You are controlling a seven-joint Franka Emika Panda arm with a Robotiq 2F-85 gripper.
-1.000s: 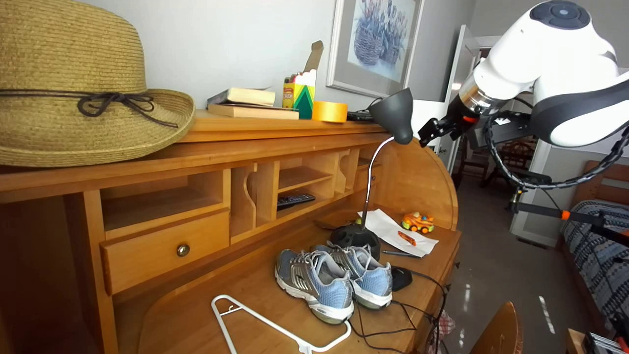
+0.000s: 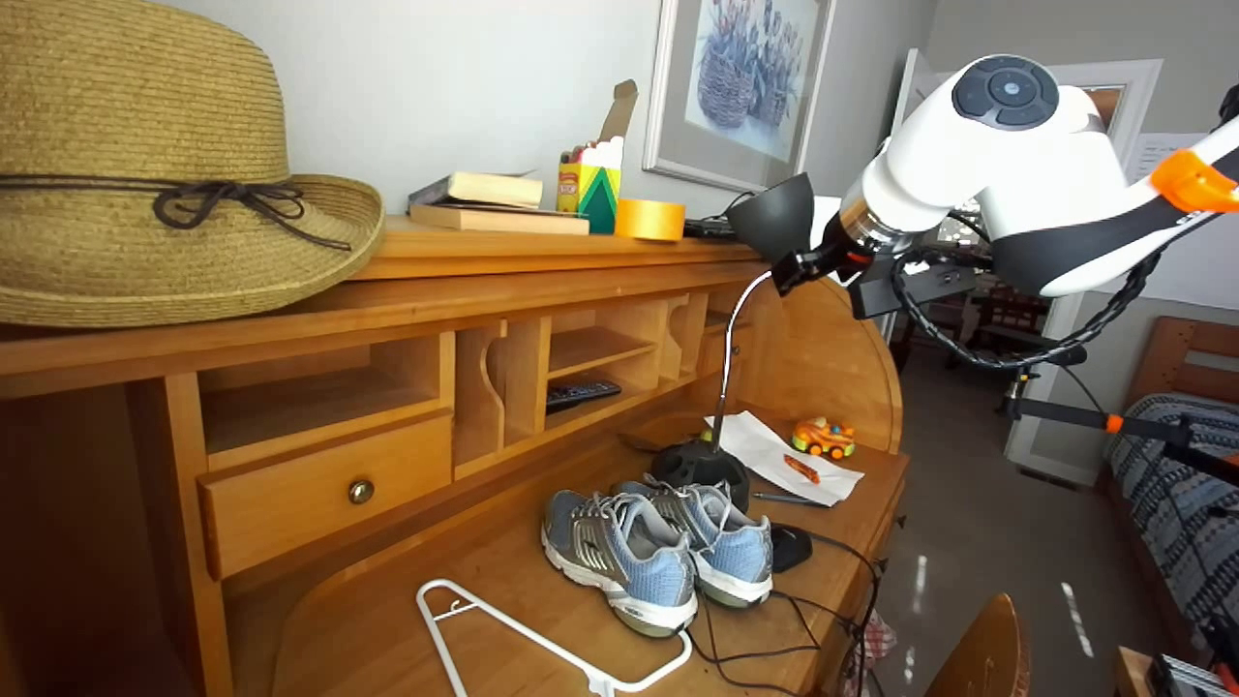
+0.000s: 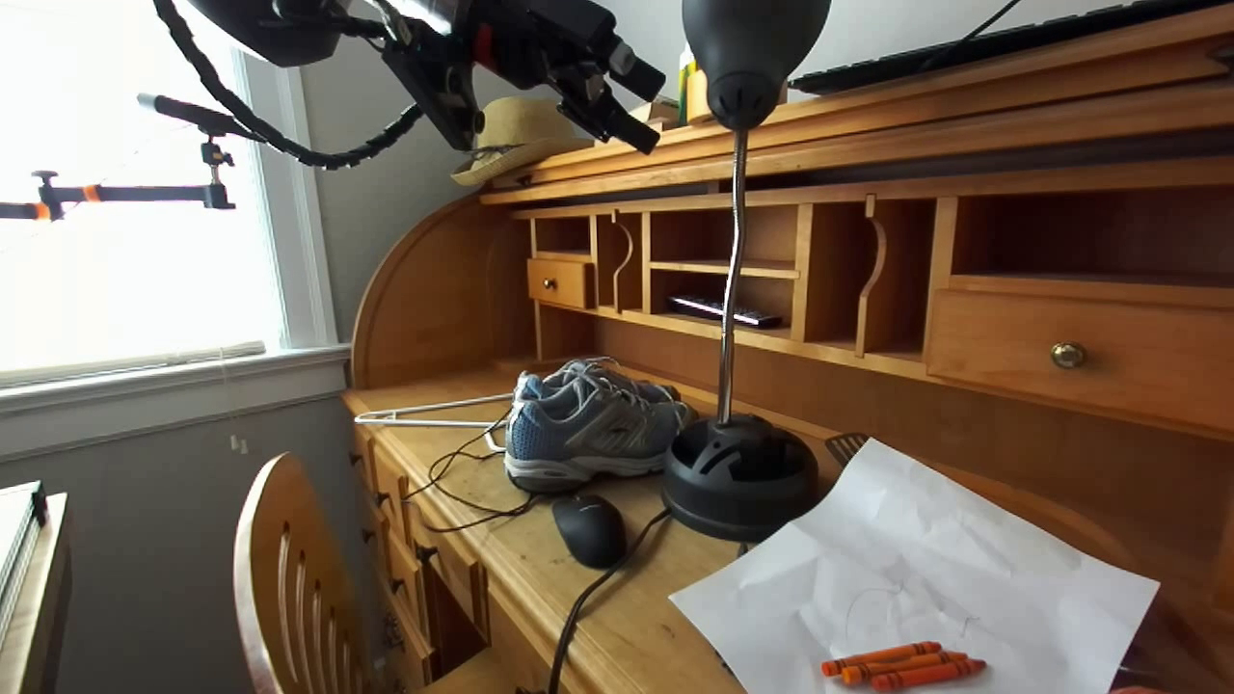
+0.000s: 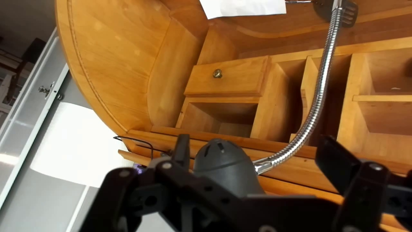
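Note:
My gripper (image 2: 818, 277) is close by the black shade of the desk lamp (image 2: 775, 217), partly overlapping its lower edge in exterior view 1. In exterior view 2 the gripper (image 3: 643, 106) points toward the lamp shade (image 3: 754, 40) from the left, with background showing between the two. Its fingers are spread wide in the wrist view. The shade (image 4: 228, 164) appears there in the space between them, nearer the left finger (image 4: 180, 150), and neither finger visibly presses on it. A silver gooseneck (image 3: 734, 278) runs from the shade down to the round black base (image 3: 740, 486).
Blue-grey shoes (image 2: 633, 546), a white hanger (image 2: 523, 633), a mouse (image 3: 590, 530) and cables lie on the desk. Paper (image 3: 925, 567) with orange crayons (image 3: 902, 667) and a toy car (image 2: 824, 438) are beyond the base. Books (image 2: 499, 219) and yellow tape (image 2: 649, 220) sit on top.
My arm has moved left and a little lower in exterior view 1, bringing the gripper from clear of the lamp shade up to its edge. The lamp and desk items look unmoved.

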